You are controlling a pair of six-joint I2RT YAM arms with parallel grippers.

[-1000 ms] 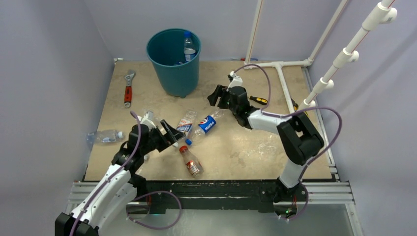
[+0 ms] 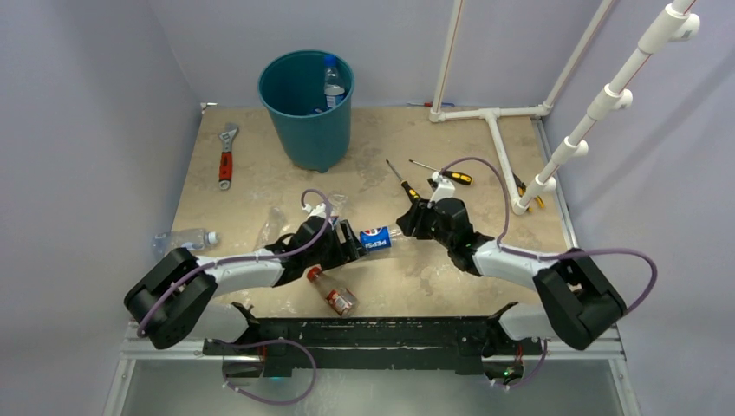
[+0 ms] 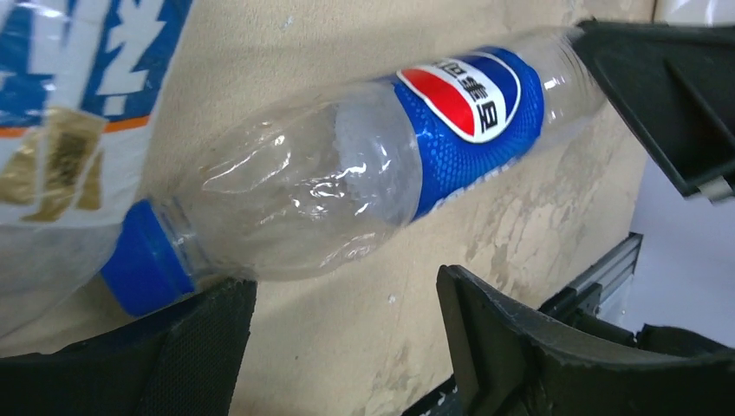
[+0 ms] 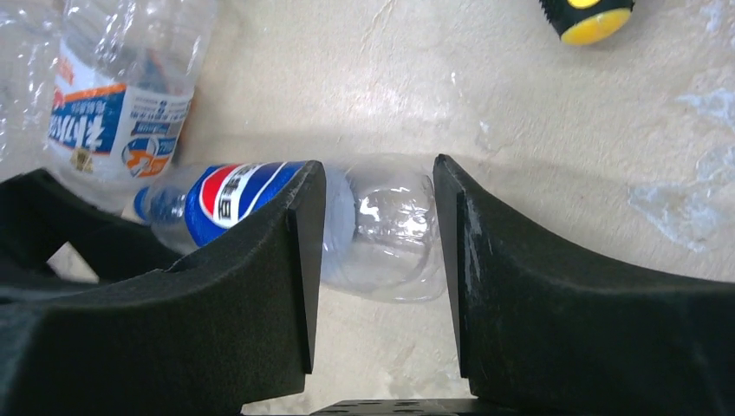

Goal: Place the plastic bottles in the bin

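A clear Pepsi bottle (image 2: 375, 238) (image 3: 468, 130) lies between my grippers, right gripper (image 2: 414, 221) shut on its base end. My left gripper (image 2: 347, 243) is part open over its blue-capped end. Another labelled bottle (image 3: 61, 147) (image 4: 121, 121) lies beside it. A red-capped bottle (image 2: 336, 295) lies near the front edge, a clear bottle (image 2: 182, 243) at the far left. The bin (image 2: 303, 130) at the back holds an upright bottle (image 2: 334, 87).
A red-handled wrench (image 2: 226, 165) lies back left. Screwdrivers (image 2: 455, 177) lie behind the right gripper. White pipes (image 2: 498, 147) stand along the right side.
My right gripper has moved toward the front with the Pepsi bottle's end, turning the bottle. My left gripper has moved right onto its cap end.
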